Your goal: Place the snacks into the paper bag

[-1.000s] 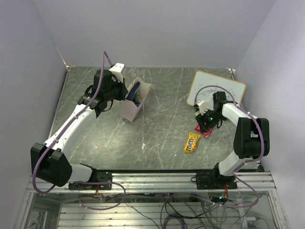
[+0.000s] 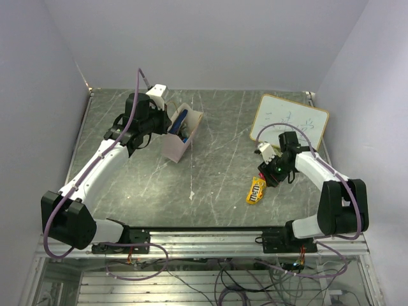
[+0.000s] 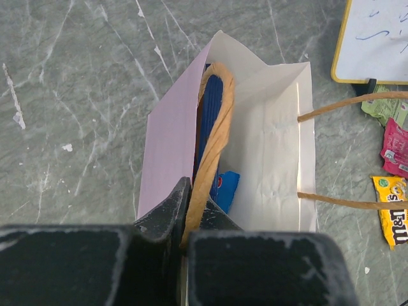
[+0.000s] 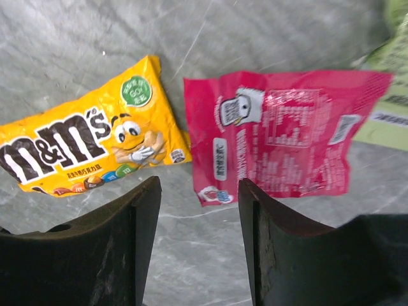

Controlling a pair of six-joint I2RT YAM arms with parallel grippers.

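Note:
The paper bag (image 2: 173, 149), pale pink outside and white inside, stands with its mouth open left of the table's middle. My left gripper is shut on one twisted brown handle (image 3: 220, 131) of it. Inside show a dark blue packet (image 3: 205, 124) and a bright blue one (image 3: 225, 190). Over the table at right, my right gripper is open, nothing between its fingers, near the lower left corner of a pink packet (image 4: 287, 127). The yellow M&M's packet (image 4: 83, 143) lies touching or nearly touching that packet's left side.
A green packet (image 4: 389, 83) lies behind the pink one. Behind, a whiteboard (image 2: 290, 115) rests on the table. The bag's second handle (image 3: 350, 203) sticks out to the right. Bare table (image 2: 220, 159) lies between bag and snacks.
My right gripper has moved slightly toward the table's front and left, toward the M&M's packet, and now hides most of the pink packet from above. The left arm and bag stay still.

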